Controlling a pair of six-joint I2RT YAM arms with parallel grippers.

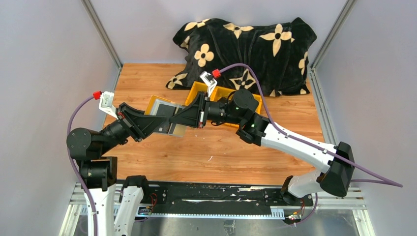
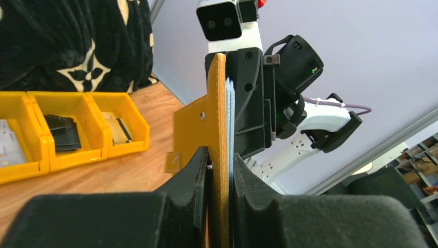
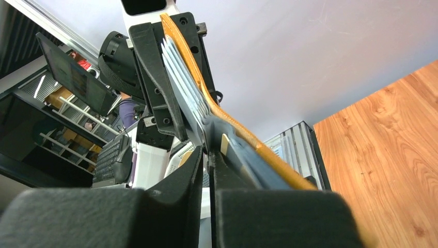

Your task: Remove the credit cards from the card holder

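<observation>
An open orange card holder (image 1: 152, 102) with clear sleeves and dark and tan cards (image 1: 170, 118) hangs above the table. My left gripper is shut on the holder's orange cover (image 2: 220, 103) and pale sleeves (image 2: 230, 111), seen edge-on in the left wrist view. From the other side, my right gripper reaches the layered sleeves (image 3: 188, 88), its fingertips almost together right at their edges. A tan card edge (image 3: 224, 144) shows just right of those tips. Whether a card or sleeve lies between the right fingers cannot be made out.
Behind the arms stands a yellow bin with compartments (image 2: 77, 161); dark cards (image 2: 63, 135) lie in its middle one, pale cards (image 2: 10, 147) in the left. A black floral cushion (image 1: 246, 54) fills the back. The front of the wooden table (image 1: 236, 157) is clear.
</observation>
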